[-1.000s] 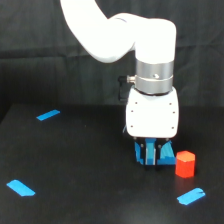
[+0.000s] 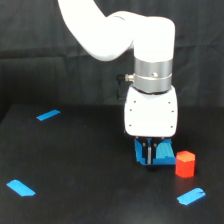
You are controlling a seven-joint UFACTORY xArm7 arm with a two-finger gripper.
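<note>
A blue block-like piece (image 2: 165, 152) sits on the dark table at the right of the camera view. My gripper (image 2: 149, 158) points straight down at it, its dark narrow fingers in front of the blue surface and hiding part of it. Whether the fingers touch or hold the blue piece cannot be told, nor whether the fingers are open or shut. A red faceted block (image 2: 185, 164) stands just to the right of the blue piece, clear of the fingers.
Blue strips lie flat on the table: one at the back left (image 2: 48, 115), one at the front left (image 2: 20, 188) and one at the front right (image 2: 191, 196). The middle of the black table (image 2: 75, 155) is bare.
My gripper has shifted very slightly, and its fingers now look darker against the blue piece. The red block and the strips stay where they were.
</note>
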